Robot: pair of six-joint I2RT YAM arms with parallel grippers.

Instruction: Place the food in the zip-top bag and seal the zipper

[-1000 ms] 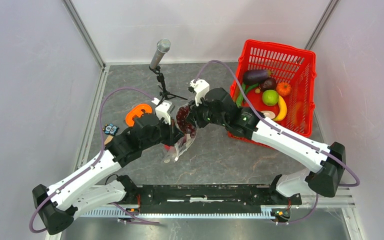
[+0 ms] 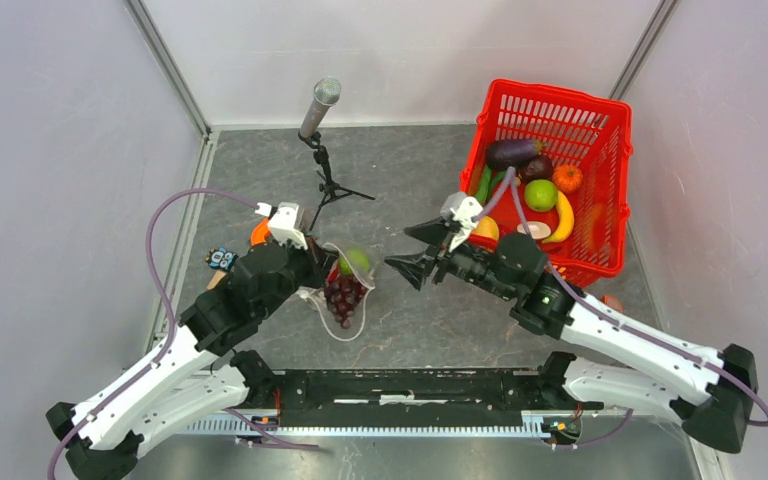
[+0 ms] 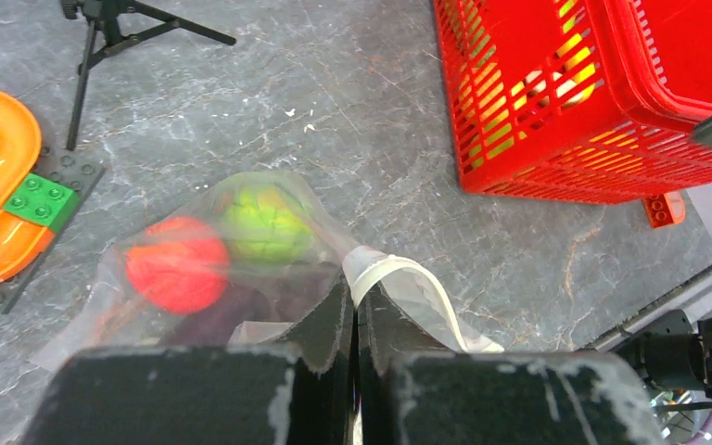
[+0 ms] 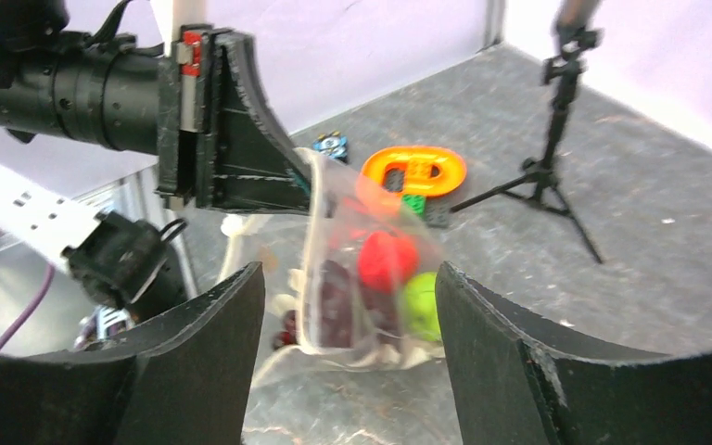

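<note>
The clear zip bag lies on the table with its mouth gaping toward the front. Its rim is pinched by my left gripper, which is shut on it. Inside the bag show dark red grapes, a green round fruit and a red round food, the last two clearest through the film in the left wrist view. My right gripper hovers to the right of the bag, apart from it, its fingers spread with nothing between them.
A red basket at the back right holds more food, including a banana and an eggplant. A microphone on a tripod stands behind the bag. An orange toy track lies left. Between bag and basket the table is bare.
My right gripper has drawn back to the right, away from the bag, and its fingers now stand apart. The left gripper has shifted left with the bag rim. The grapes have settled lower in the bag.
</note>
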